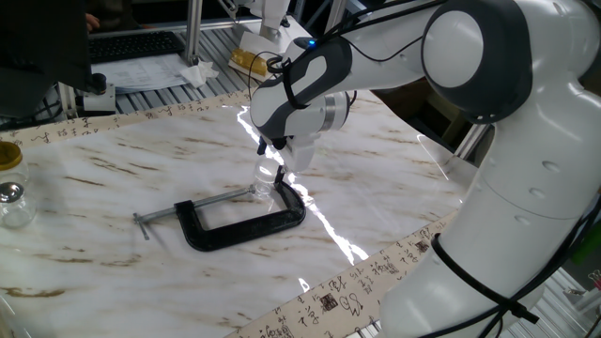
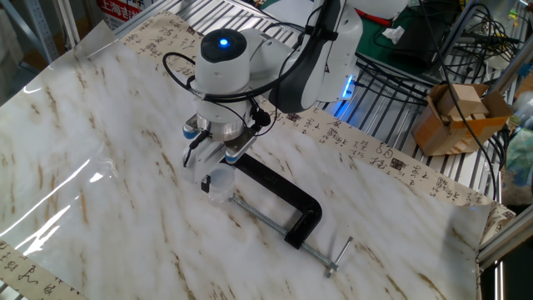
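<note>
A black C-clamp (image 1: pixel 246 229) with a long metal screw (image 1: pixel 216 202) lies flat on the marble-patterned table. By the clamp's open end stands a small clear container (image 1: pixel 267 172), close to the tip of the screw; whether they touch is unclear. Pointing down right at this container is my gripper (image 1: pixel 275 173), and one dark fingertip shows against the container's side. In the second exterior view the clear container (image 2: pixel 221 182) appears beside a fingertip (image 2: pixel 206 183), below the white gripper body. The other finger is hidden, so its grip on the container cannot be made out.
Two clear jars stand at the left edge, one with a yellow lid (image 1: pixel 9 156) and one with a silver lid (image 1: pixel 11 192). A cardboard box (image 2: pixel 460 121) sits off the table. Much of the tabletop (image 2: pixel 100 192) is bare.
</note>
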